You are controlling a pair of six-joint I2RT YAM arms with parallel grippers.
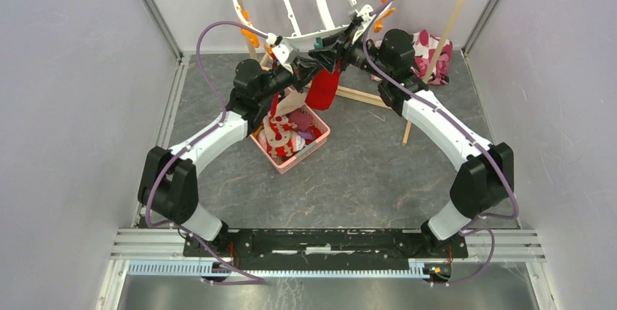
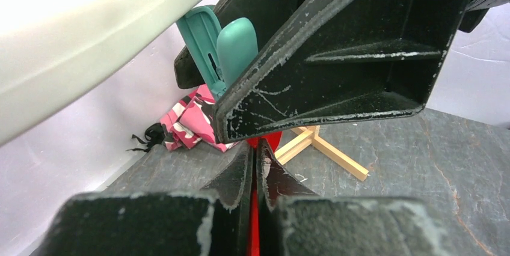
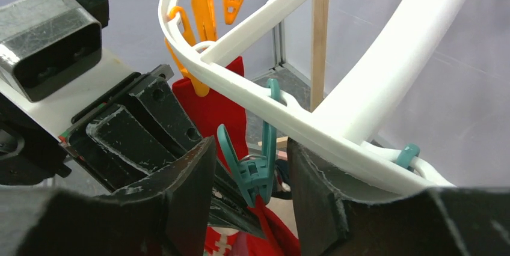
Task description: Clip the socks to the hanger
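Observation:
A red sock [image 1: 323,90] hangs below my left gripper, which is shut on it. In the right wrist view, the folded top of that red sock [image 3: 270,226] is at the lower, finger end of a teal clip [image 3: 257,175]; whether it lies between the clip's jaws is unclear. The clip hangs from the rim of the white hanger [image 3: 240,94]. My right gripper stands part open, one finger on each side of the teal clip's handles. From the left wrist view, its black fingers [image 2: 337,70] partly cover the teal clip [image 2: 237,45].
Another red sock [image 3: 201,109] hangs by orange clips [image 3: 204,12] close to my left gripper. A pink basket [image 1: 291,162] of socks stands on the floor below. Behind it are a wooden stand [image 1: 364,97] and pink patterned cloth [image 1: 435,62]. The front floor is clear.

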